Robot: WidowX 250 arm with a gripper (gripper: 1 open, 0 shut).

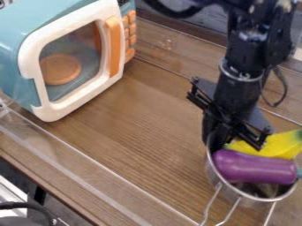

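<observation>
The black gripper [222,125] reaches down at the right over the rim of a steel pot [253,194], at its left side. Whether its fingers are closed on the rim is hidden. In the pot lie a purple eggplant [252,166] and a yellow toy [281,143], perhaps a banana or similar. The pot has wire handles hanging toward the front.
A toy microwave [48,44] with an orange disc inside stands at the upper left. The middle and front of the wooden counter [118,150] are clear. A black cable runs at the lower left edge.
</observation>
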